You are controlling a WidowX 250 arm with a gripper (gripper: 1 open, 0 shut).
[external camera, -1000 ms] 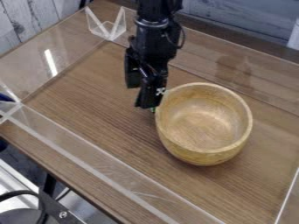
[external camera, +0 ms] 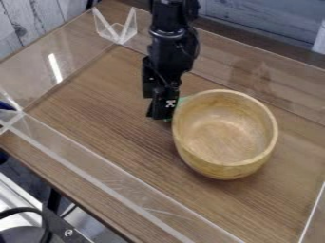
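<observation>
My black gripper hangs down from the top of the view to just left of a large round wooden bowl, low near the table. A small green object shows partly behind the gripper and the bowl's rim, too hidden to tell its shape or whether it lies between the fingers. The bowl stands upright and looks empty.
The wooden table is clear to the left and front. Clear plastic panels edge the table at the back and sides. A cable lies beyond the near left corner.
The gripper has turned slightly over the last second. The bowl appears to sit marginally further right.
</observation>
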